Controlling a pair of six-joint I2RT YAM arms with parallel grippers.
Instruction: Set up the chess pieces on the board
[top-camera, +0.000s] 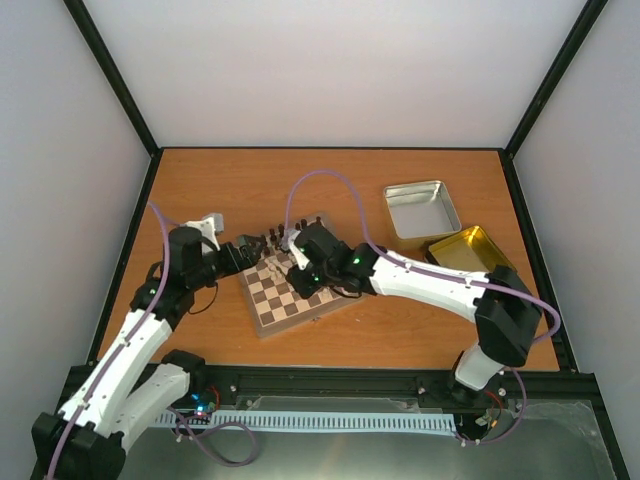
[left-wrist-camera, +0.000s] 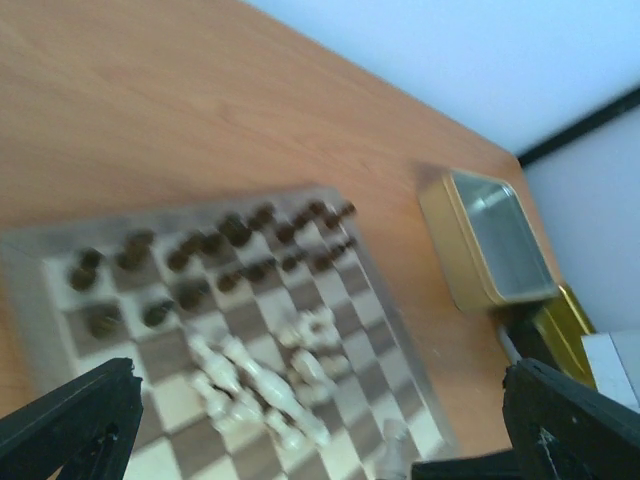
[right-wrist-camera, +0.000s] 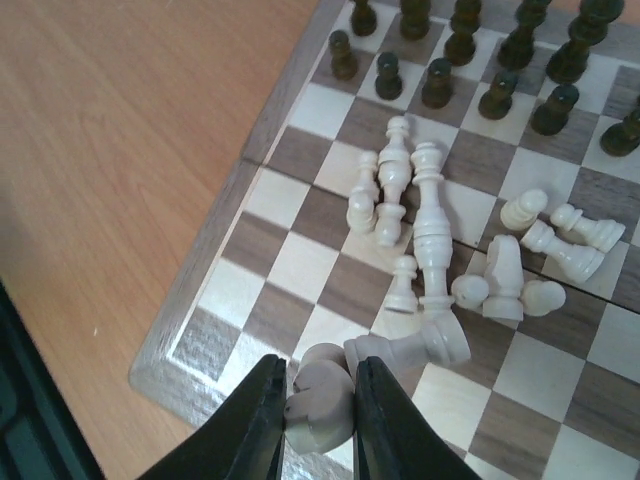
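The chessboard (top-camera: 285, 300) holds dark pieces standing in rows at its far side, with white pieces (right-wrist-camera: 432, 240) mostly lying in a heap mid-board. My right gripper is shut on a white chess piece (right-wrist-camera: 318, 408) over the board's squares, beside other white pieces. My left gripper (top-camera: 250, 252) is open at the board's left side, raised above it; in the left wrist view its black fingers (left-wrist-camera: 60, 430) stand wide apart over the board.
A silver tray (top-camera: 420, 200) and a gold tray (top-camera: 475, 255) stand to the right of the board. Bare wooden table surrounds the board at the back and left.
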